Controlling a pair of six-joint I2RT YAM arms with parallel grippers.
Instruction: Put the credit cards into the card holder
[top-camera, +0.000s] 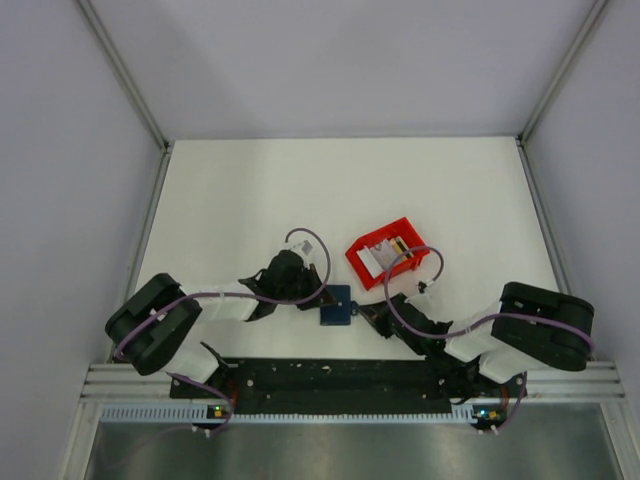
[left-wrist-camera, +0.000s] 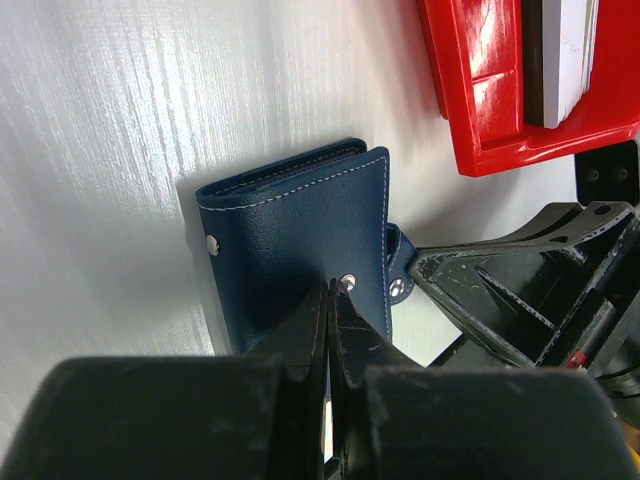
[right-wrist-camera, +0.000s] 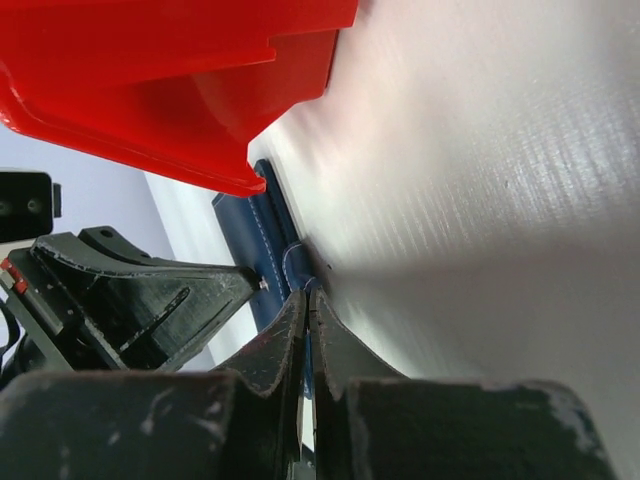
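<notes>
The dark blue card holder (left-wrist-camera: 280, 260) lies on the white table between my grippers, its snap strap at its side. My left gripper is shut at the holder's face by the snap. My right gripper is shut at the strap on the holder's other side; whether it pinches the strap is hard to tell. A red tray (top-camera: 357, 262) behind holds white and coloured cards (top-camera: 385, 250).
The tray (right-wrist-camera: 160, 90) sits close behind the right gripper. The table (top-camera: 230, 190) is clear at the back left and far right.
</notes>
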